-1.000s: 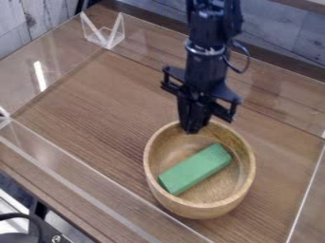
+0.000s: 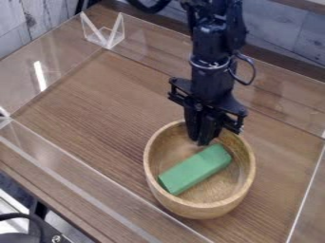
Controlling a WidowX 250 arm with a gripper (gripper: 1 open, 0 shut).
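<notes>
A round tan bowl [image 2: 231, 197] stands on the wooden table, holding a green rectangular block [image 2: 195, 169] that lies diagonally in it. The dark robot gripper [image 2: 203, 135] points down over the bowl's back rim, above and behind the block. Its fingertips are hard to make out against the bowl's shadow, so whether it is open or shut is unclear.
The wooden table [image 2: 89, 114] is clear to the left of the bowl. A small clear plastic piece [image 2: 99, 30] stands at the back left. A dark cable [image 2: 19, 220] lies at the lower left corner.
The gripper has moved a little toward the camera and down over the bowl's back part. The bowl and green block look unchanged.
</notes>
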